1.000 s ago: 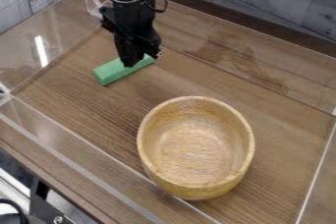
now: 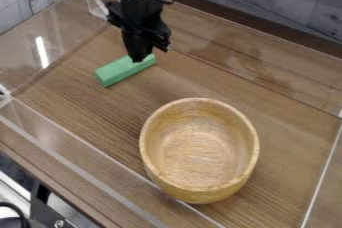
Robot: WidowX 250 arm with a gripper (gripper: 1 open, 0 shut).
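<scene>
My black gripper [image 2: 135, 49] hangs in the upper middle of the camera view, just above and behind a green block [image 2: 126, 70] that lies on the wooden table. The fingers look close together, with nothing visible between them. The block lies clear of the fingertips, angled from lower left to upper right.
A large wooden bowl [image 2: 199, 177] stands at the lower front, right of centre. The table [image 2: 267, 82] is bare to the right and at the left. Its edge and dark surroundings show at the far left and along the back.
My gripper has risen slightly and moved a little to the right, uncovering more of the green block's middle. The block and bowl have stayed in place.
</scene>
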